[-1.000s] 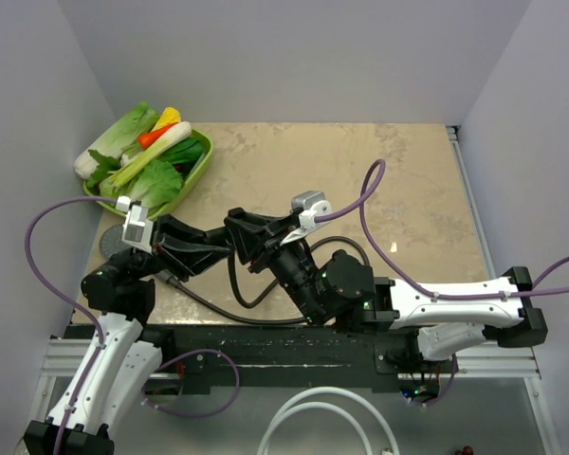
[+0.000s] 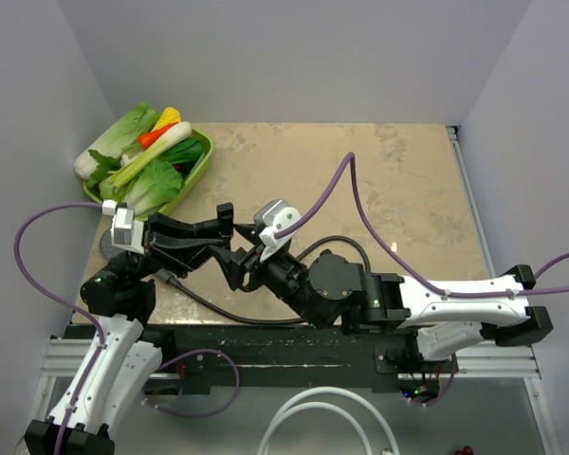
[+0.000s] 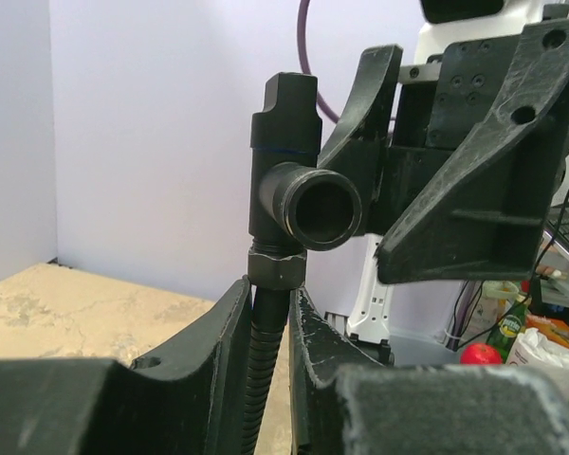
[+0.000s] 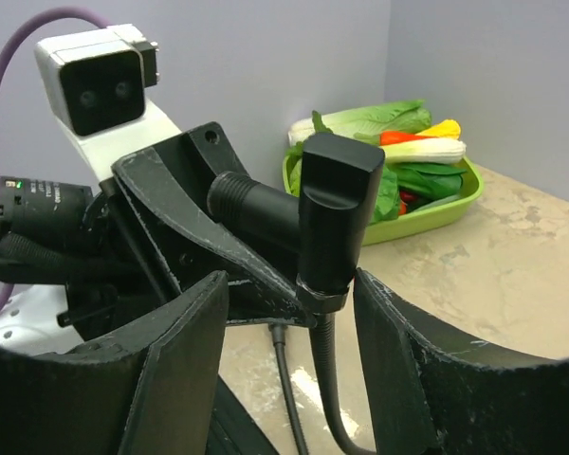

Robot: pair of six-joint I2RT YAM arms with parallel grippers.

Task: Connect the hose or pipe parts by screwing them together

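A black hose fitting with a side port stands upright between the grippers, its ribbed hose hanging below; the right wrist view also shows it [image 4: 337, 218]. My left gripper has its fingertips at the hose just under the fitting's nut; whether they press on it is unclear. My right gripper is open, its fingers either side of and a little before the fitting's lower end. In the top view the two grippers meet over the left-middle of the counter, overlapping, so their tips are partly hidden.
A green basket of vegetables [image 2: 192, 171] sits at the back left of the counter. A dark hose [image 2: 242, 318] lies curved on the counter beneath the arms. The back right of the counter is clear. Walls stand on the left, back and right.
My right gripper has shifted and turned near the left one, its top moving left. My left gripper has moved slightly, and its fingers still reach right to the fitting.
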